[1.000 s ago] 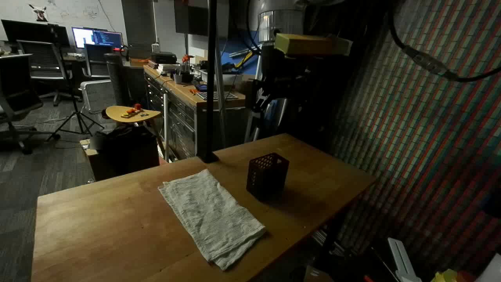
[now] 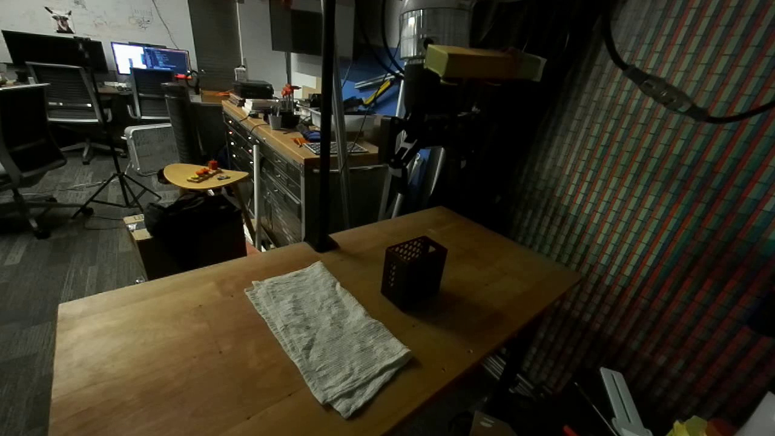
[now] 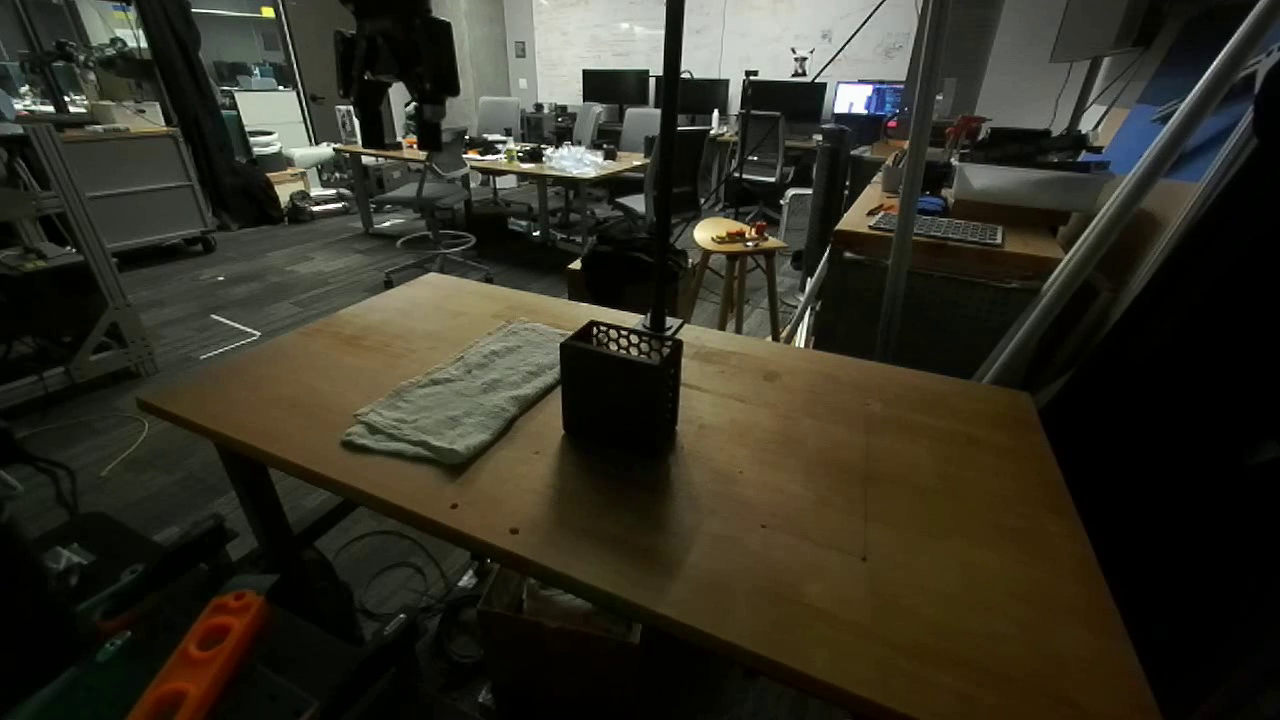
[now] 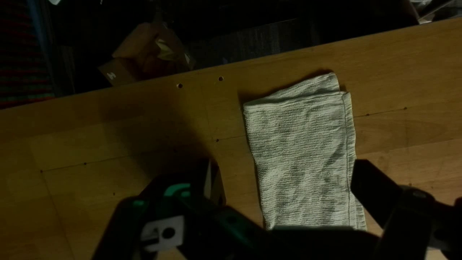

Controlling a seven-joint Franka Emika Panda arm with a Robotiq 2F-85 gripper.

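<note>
A pale folded cloth (image 2: 328, 335) lies flat on the wooden table (image 2: 145, 341). Beside it stands an upright dark basket (image 2: 414, 272) with honeycomb holes; exterior view 2 shows this basket (image 3: 620, 390) just right of the cloth (image 3: 462, 390). High above the table hangs my gripper (image 3: 398, 130), open, with only empty air between its fingers. From the wrist view, the cloth (image 4: 303, 151) appears below, between the spread fingers. Dark shapes at lower left there make it hard to separate basket from finger.
A black post (image 2: 324, 145) rises at the table's far edge. Broad bare wood lies on both sides of the cloth and basket. Behind stand a workbench (image 2: 272, 156) and a small stool (image 2: 203, 175).
My arm and gripper have risen very slightly in exterior view 1. Cloth and basket lie where they were.
</note>
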